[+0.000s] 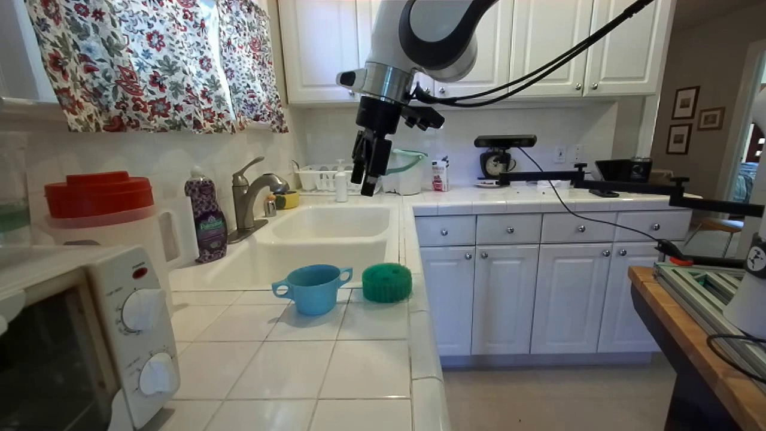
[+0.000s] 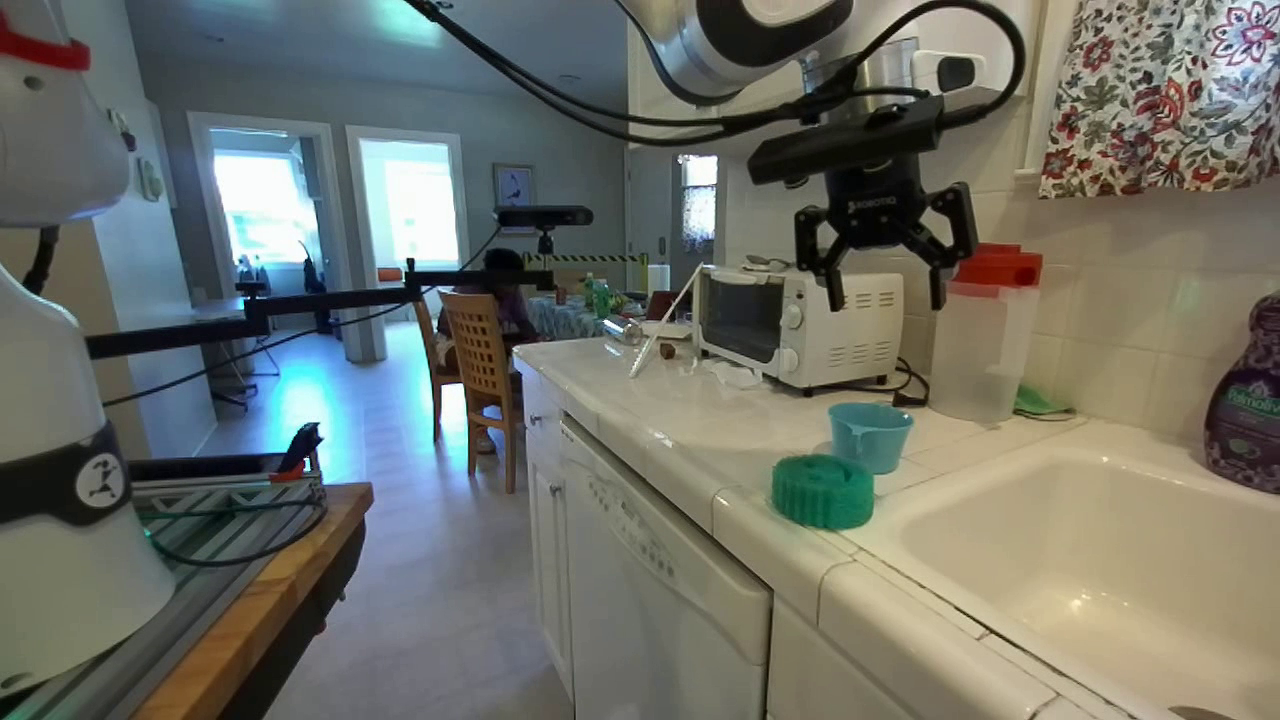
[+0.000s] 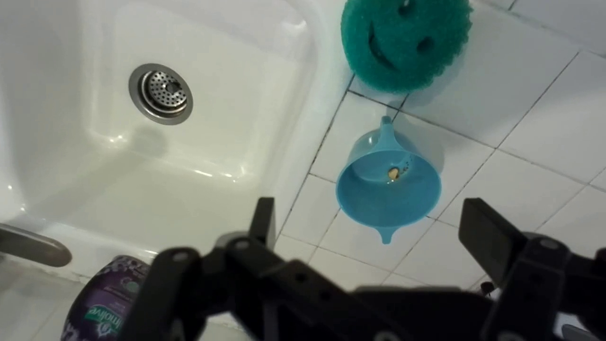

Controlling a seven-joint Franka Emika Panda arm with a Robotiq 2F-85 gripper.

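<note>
A light blue cup [image 1: 313,290] with two handles stands upright on the tiled counter beside the sink. Seen from above in the wrist view, the cup [image 3: 392,199] has a small tan bit inside. Close by sits a round green scrubber [image 1: 387,283], whose smiling face shows on the scrubber [image 3: 406,42] from above. High over the counter and sink edge hangs my gripper [image 2: 885,294], open and holding nothing. In the wrist view the cup lies between the spread fingers as seen from above, well below them.
The white sink [image 3: 227,113] adjoins the cup and scrubber. A purple soap bottle [image 1: 207,219] and the faucet [image 1: 248,201] stand along its wall side. A toaster oven [image 2: 798,324] and a red-lidded pitcher [image 2: 986,336] occupy the counter. Bare tiles lie in front of the cup.
</note>
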